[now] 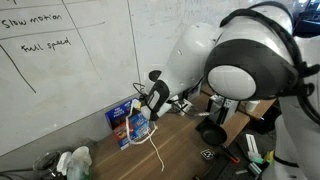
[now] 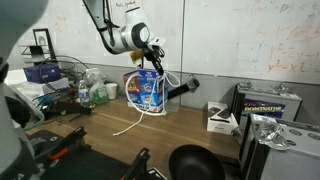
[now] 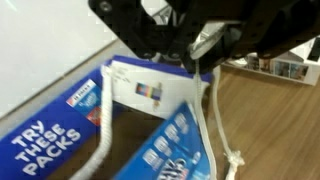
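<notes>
A white rope [image 2: 150,103] loops over and around an open blue box [image 2: 133,84] that stands by the whiteboard. In the wrist view the rope [image 3: 203,125] runs up between the fingers of my gripper, which is shut on it. Other strands hang in front of the box [image 3: 60,128], and one shows a knot near its end. My gripper [image 1: 152,103] is above and just right of the box [image 1: 120,113] in the first exterior view. A length of rope [image 1: 157,152] trails down onto the wooden table.
A black pan [image 2: 197,160] sits toward the front right of the table. Behind it are a white box [image 2: 221,119] and a silver toaster-like case [image 2: 265,103]. Bottles and clutter [image 2: 83,92] stand at the left. Bare wood [image 2: 178,125] lies between.
</notes>
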